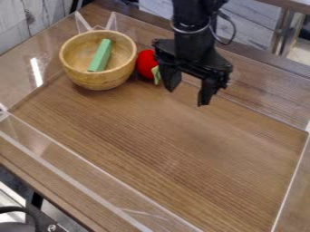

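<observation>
The black robot gripper (191,87) hangs over the upper middle of the wooden table, its fingers spread open with nothing visible between them. Just left of it and partly behind it lies a red round object (147,64) with a small pale green part beside it. At the upper left stands a wooden bowl (97,83) holding a long green object (101,55).
The table (155,163) is bare across its front and right. A pale wall edge runs along the upper left, and a ledge shows at the top right. A dark cable (24,214) is at the lower left corner.
</observation>
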